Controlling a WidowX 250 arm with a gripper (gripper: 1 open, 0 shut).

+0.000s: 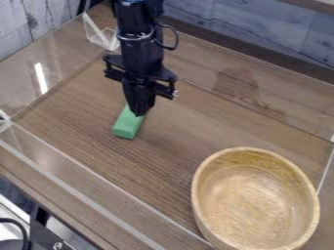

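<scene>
The black robot arm hangs from the top centre, its gripper [139,96] pointing down just above and beside a green block [127,124] that lies on the wooden table. The fingertips overlap the block's upper end in this view; whether they touch it or how far apart they are is unclear.
A large tan round bowl [255,200] stands at the front right. The wooden table [222,107] is bare around the middle and left except for the green block. A grey-blue wall edges the back right, and cables hang at the lower left.
</scene>
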